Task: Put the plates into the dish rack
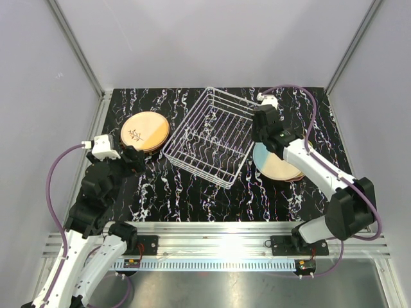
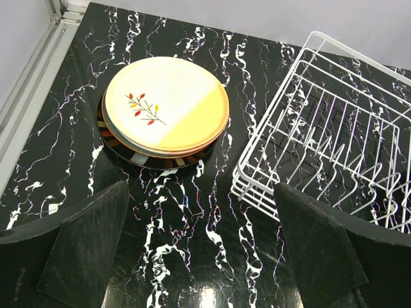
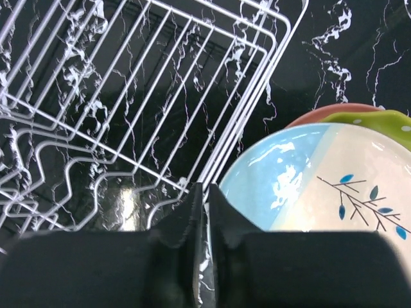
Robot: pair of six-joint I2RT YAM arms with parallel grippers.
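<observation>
The white wire dish rack [image 1: 209, 136] sits mid-table, empty. To its left lies a stack of plates [image 2: 167, 102], orange and cream with a leaf print, on dark ones. Right of the rack, a blue-and-cream plate [image 3: 289, 173] tops another stack, with red and green plates beneath. My right gripper is over the rack's right edge and that top plate's rim; its fingertips are close together, and whether anything is between them is unclear. My left gripper [image 1: 135, 160] stands open in front of the left stack, nothing between its fingers.
Pale walls enclose the back and sides. The dark marble table [image 1: 199, 202] is bare along the front, with an aluminium rail at its edge.
</observation>
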